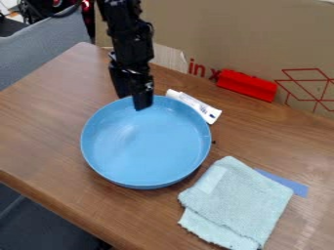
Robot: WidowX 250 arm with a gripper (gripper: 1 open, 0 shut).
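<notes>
My black gripper (135, 98) hangs from the top of the camera view over the back-left rim of a large blue plate (146, 146), its fingers pointing down and apart. Nothing shows between them. A white tube (198, 105) lies just behind the plate on its right side. A folded pale cloth (235, 205) lies at the front right, on top of a flat blue item (287, 182).
A red object (245, 84) lies at the back right against a cardboard backing (261, 39). The wooden table (46, 117) is clear on the left. A grey surface (33, 54) lies beyond its left edge.
</notes>
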